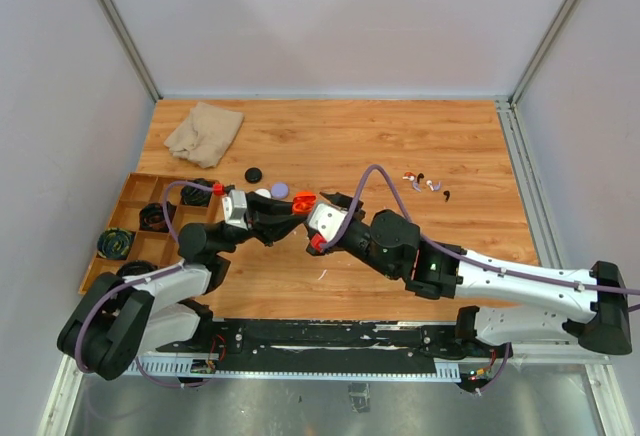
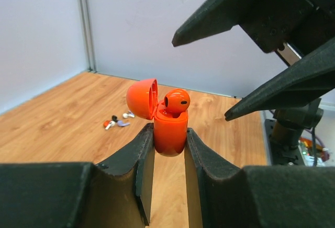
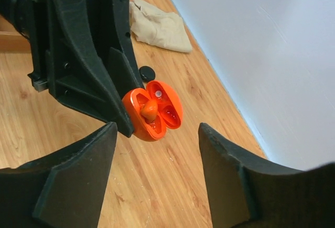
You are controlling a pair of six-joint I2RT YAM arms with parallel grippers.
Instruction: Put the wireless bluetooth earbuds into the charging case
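Note:
An orange charging case (image 2: 170,136) with its lid (image 2: 138,97) open is held upright by my left gripper, which is shut on it. An orange earbud shows in the case's top; in the right wrist view an orange piece (image 3: 149,110) sits in one compartment and the other looks empty. My right gripper stands part open close to the case, its fingers apart on either side below it, nothing seen between them.
Small coloured pieces (image 1: 425,181) lie on the wooden table at right. A folded cloth (image 1: 203,134) is at back left, a compartment tray (image 1: 140,201) with coiled cables at left, and dark and purple discs (image 1: 280,190) near the arms.

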